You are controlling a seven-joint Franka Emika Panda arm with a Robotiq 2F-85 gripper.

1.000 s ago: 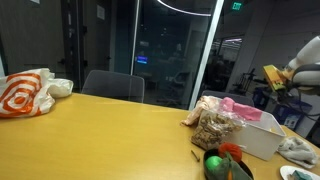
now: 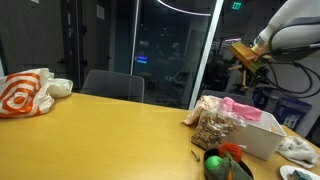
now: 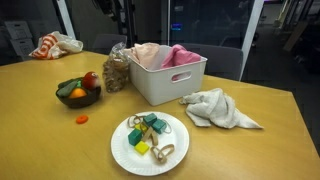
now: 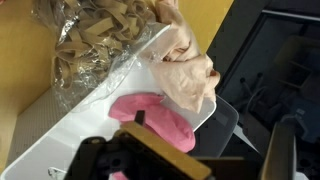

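Note:
My gripper is open above the white bin, its fingers wide apart and nothing between them in the wrist view. The white bin (image 3: pixel 170 87) holds a pink cloth (image 4: pixel 152 117) and a pale peach cloth (image 4: pixel 182 70), which hangs over one rim. Beside the bin stands a clear bag of brown pieces (image 4: pixel 95 42). In the first exterior view, the arm (image 2: pixel 285 40) reaches in from the right, over the bin. Only a dark part of it shows at the top of the second exterior view.
A dark bowl of fruit (image 3: pixel 78 95), a white plate with colored blocks (image 3: pixel 128 159) and a crumpled pale cloth (image 3: pixel 217 108) lie around the bin. An orange-and-white bag (image 2: pixel 30 92) rests at the far left. Mid-table is clear.
The table objects look unmoved.

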